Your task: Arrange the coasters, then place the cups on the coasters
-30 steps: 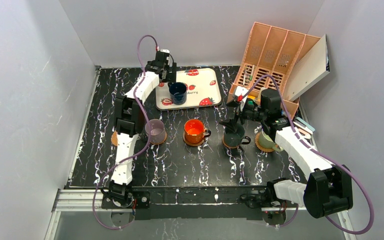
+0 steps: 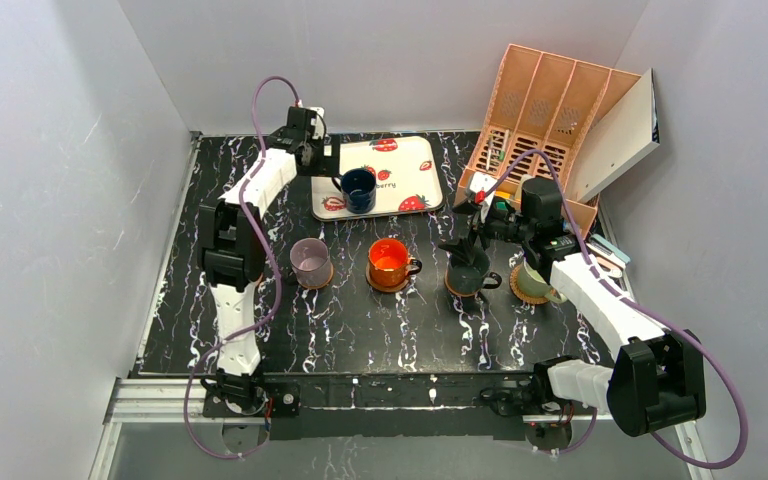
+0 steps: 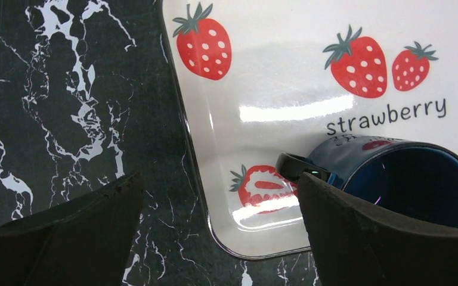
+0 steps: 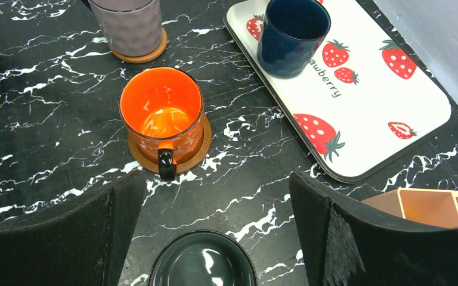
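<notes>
The dark blue cup (image 2: 358, 190) stands upright on the strawberry tray (image 2: 400, 150), its handle (image 3: 291, 167) pointing toward my left gripper (image 2: 331, 160). That gripper is open, with nothing held. In the left wrist view, one finger (image 3: 358, 238) lies in front of part of the cup and the handle tip shows beyond it; I cannot tell whether they touch. My right gripper (image 2: 466, 244) is open and empty above the dark green cup (image 4: 203, 262). Brown coasters sit under the purple cup (image 2: 311, 262), the orange cup (image 2: 388, 260) and the green cup (image 2: 535, 280).
An orange divided rack (image 2: 550, 100) with a white panel (image 2: 615, 140) fills the back right. My left arm (image 2: 230, 240) covers the table's left side. Grey walls close in the back and sides. The front strip of the black marble table is clear.
My left gripper has moved left and slightly toward the front, away from the cup, uncovering its handle. The coaster partly seen a second ago at the left is now mostly behind my left arm. The right arm is still.
</notes>
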